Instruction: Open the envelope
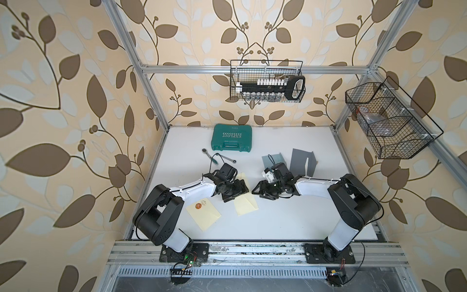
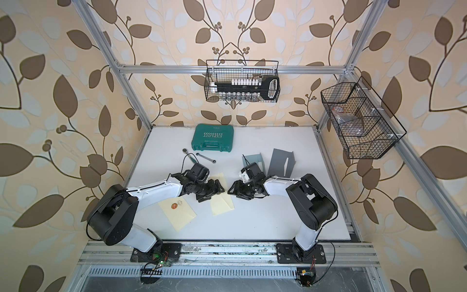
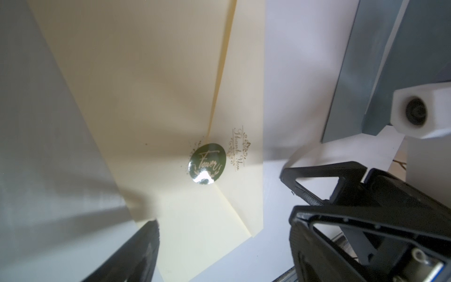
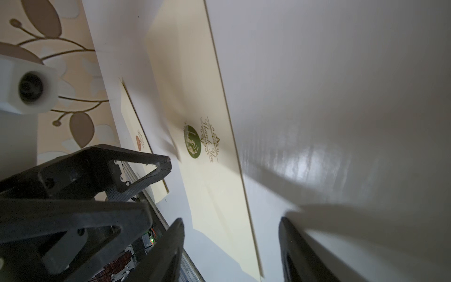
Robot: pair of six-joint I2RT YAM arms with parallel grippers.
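A cream envelope lies flat on the table between my two arms. Its flap is held down by a dark green round seal, with gold "Thank You" print beside it. In the left wrist view, my left gripper is over the envelope, fingers apart and nothing between them; from the top left it covers the seal. To the envelope's right is my right gripper. The right wrist view shows its fingers apart over the envelope's edge, gripping nothing. The flap looks closed, with a narrow shadowed line along its edge.
A second envelope with a red seal lies under the left arm. Behind are a green case, a wrench and grey folded card. The front right of the table is clear.
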